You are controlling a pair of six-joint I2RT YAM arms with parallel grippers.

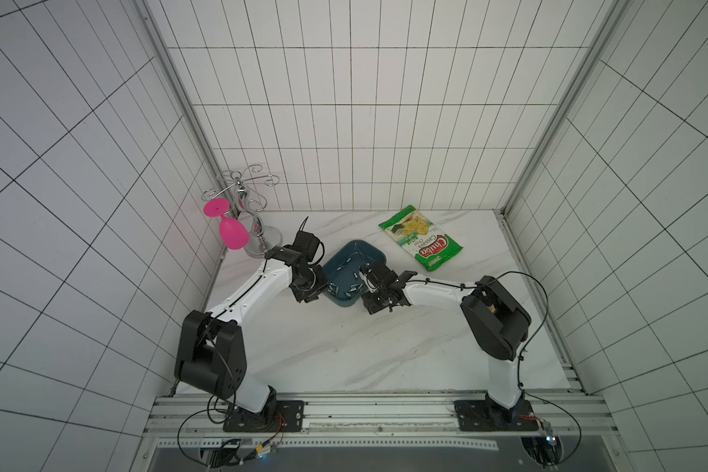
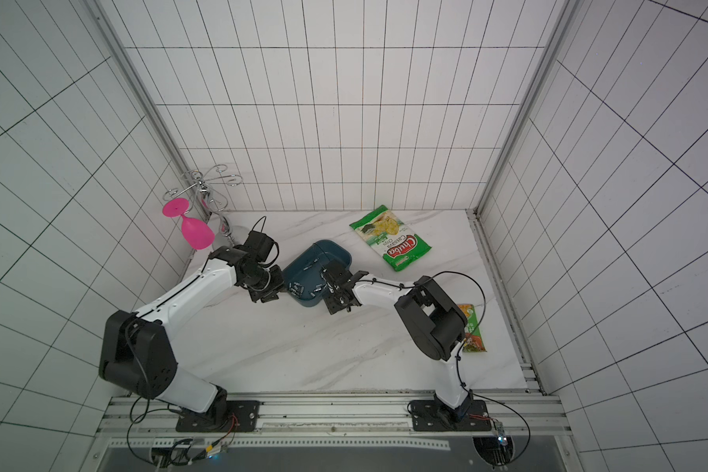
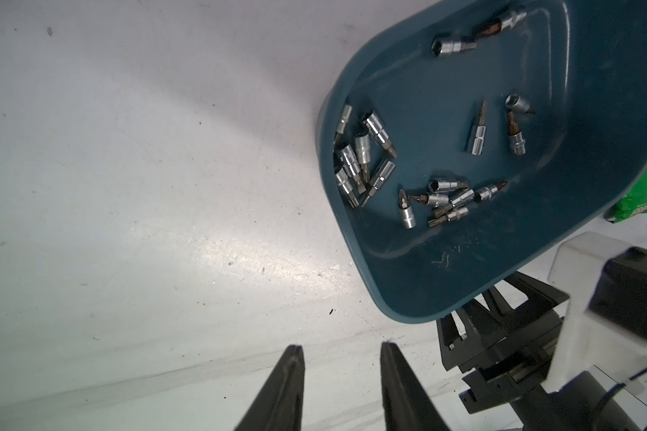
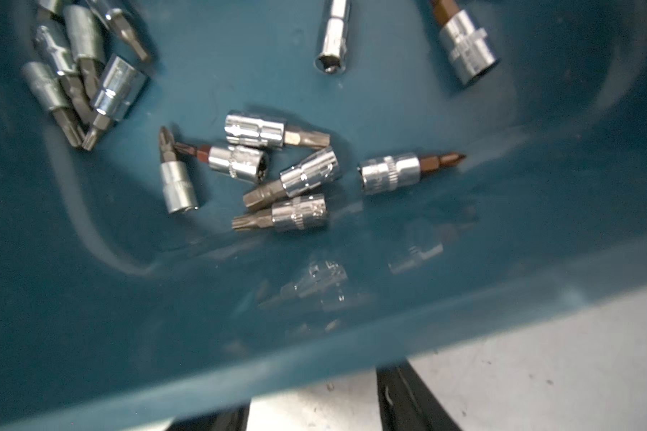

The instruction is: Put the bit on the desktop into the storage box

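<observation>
A dark blue storage box [image 1: 365, 250] stands on the desktop between my two arms. Several silver bits with brown or grey tips, such as one short bit [image 4: 391, 174], lie scattered on its floor. I see no loose bit on the bare desktop in these views. My left gripper is open beside the box's left end, over empty desktop, its fingers [image 3: 286, 388] apart with nothing between them. Along the box's near right side, my right gripper is open just outside the wall, whose rim partly hides its fingers [image 4: 409, 398].
A green chips bag [image 1: 422, 238] lies behind the box to the right, and a smaller packet [image 2: 472, 328] is by the right arm. A metal stand with a single pink glass [image 1: 233, 233] occupies the back left. The front desktop [image 1: 346, 354] is clear.
</observation>
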